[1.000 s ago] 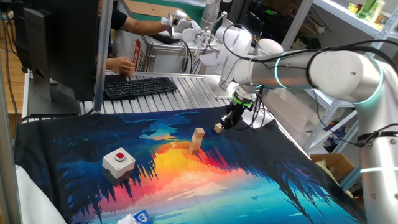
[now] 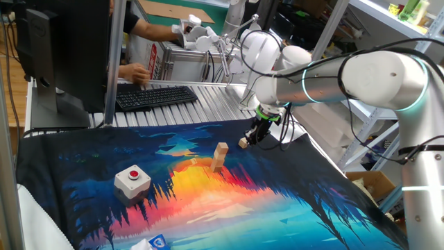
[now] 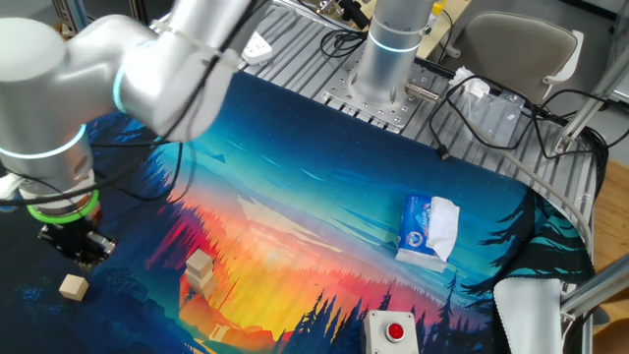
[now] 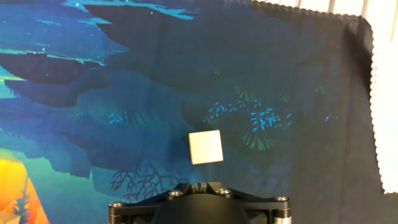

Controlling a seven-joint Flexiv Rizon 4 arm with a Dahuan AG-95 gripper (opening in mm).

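Observation:
A single pale wooden cube (image 4: 206, 147) lies on the dark part of the printed cloth, just ahead of my gripper in the wrist view. The fingers look shut, with nothing seen between them. From exterior view 2, the gripper (image 3: 90, 251) hangs just above and beside that loose cube (image 3: 74, 287), apart from it. Exterior view 1 has the cube (image 2: 243, 142) at the gripper's left, partly close behind its black fingers. A small upright stack of wooden blocks (image 2: 219, 158) stands nearer the cloth's middle; it also shows as a stack (image 3: 200, 272) in exterior view 2.
A grey box with a red button (image 2: 132, 184) sits on the cloth's left side. A blue and white tissue pack (image 3: 427, 232) lies on the front left part of the cloth. Keyboard (image 2: 157, 98) and monitor (image 2: 66, 62) stand beyond the edge. Much of the cloth is bare.
My arm's wrist has shifted slightly left in exterior view 1 and its tilt has changed a little. The loose cube and the stack have stayed put. The person's raised hand in the background moved.

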